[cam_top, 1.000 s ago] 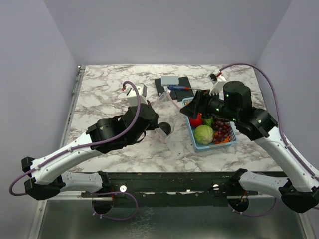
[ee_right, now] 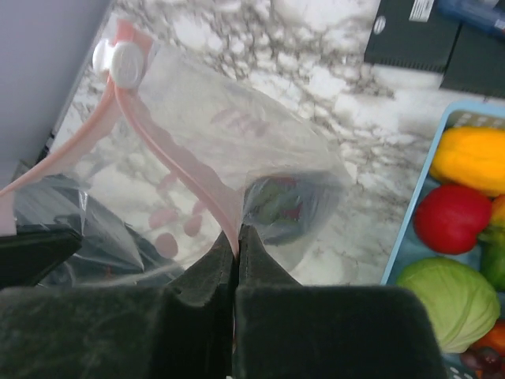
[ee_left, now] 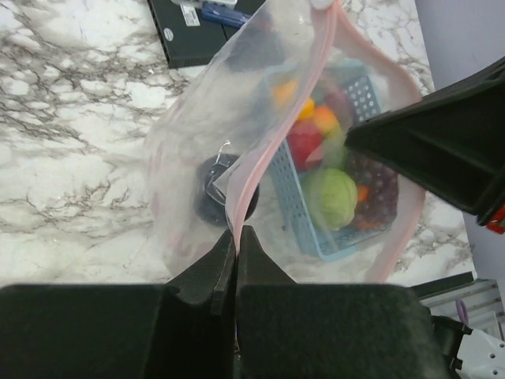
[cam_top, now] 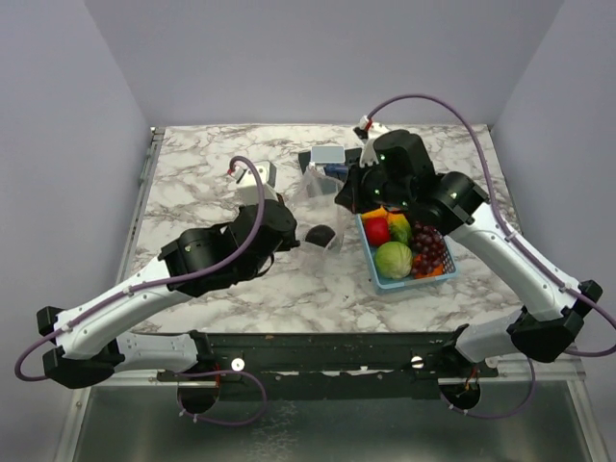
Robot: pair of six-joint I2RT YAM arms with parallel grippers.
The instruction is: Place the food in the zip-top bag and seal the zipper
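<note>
Between both arms hangs a clear zip top bag [cam_top: 316, 197] with a pink zipper rim and a white slider [ee_right: 126, 65] at one end. A dark round item [cam_top: 320, 235] lies inside the bag. My left gripper is shut on one side of the pink rim. On the opposite side, my right gripper is shut on the rim too. The mouth stands spread apart between them. In the right wrist view, the item inside the bag looks dark with hints of green and red.
A blue basket [cam_top: 373, 270] of fruit and vegetables stands right of the bag, with a green cabbage [cam_top: 394, 260] and a red tomato [ee_right: 451, 219]. Behind lie a black box [ee_left: 189, 41] and a screwdriver [cam_top: 336, 169]. Bare marble is at left.
My right gripper has moved left to the bag's rim and gone from open to shut on it. The bag has lifted and its mouth has widened. The left gripper keeps its hold, shifted slightly.
</note>
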